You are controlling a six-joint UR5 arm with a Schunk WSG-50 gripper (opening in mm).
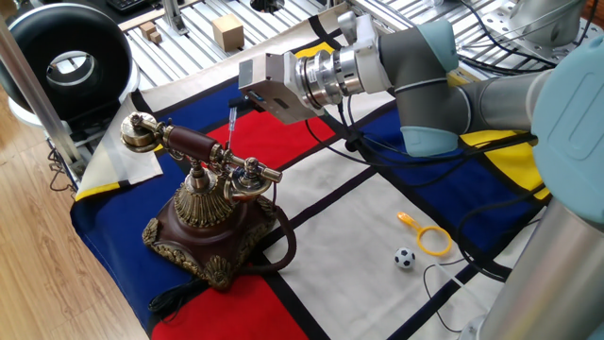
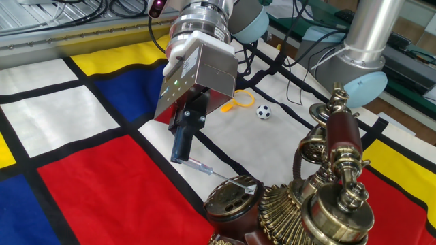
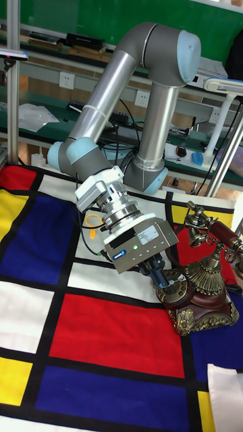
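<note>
An antique-style brown and brass telephone (image 1: 205,222) stands on the coloured cloth, its handset (image 1: 189,142) resting across the cradle. My gripper (image 2: 181,154) is shut on a slim screwdriver (image 2: 216,172) with a clear handle and a metal shaft. In exterior view 2 the shaft slants down to the telephone's round dial (image 2: 234,196), its tip at the dial's edge; whether it touches cannot be made out. Exterior view 1 shows the screwdriver (image 1: 232,121) hanging behind the handset, which hides its lower end. In exterior view 3 my gripper reaches the dial side of the telephone (image 3: 201,291).
A small football (image 1: 405,258) and a yellow ring-shaped toy (image 1: 433,240) lie on the cloth nearer the arm's base. The telephone's cord (image 1: 286,241) loops beside its body. Open cloth (image 2: 122,190) lies left of the gripper in exterior view 2.
</note>
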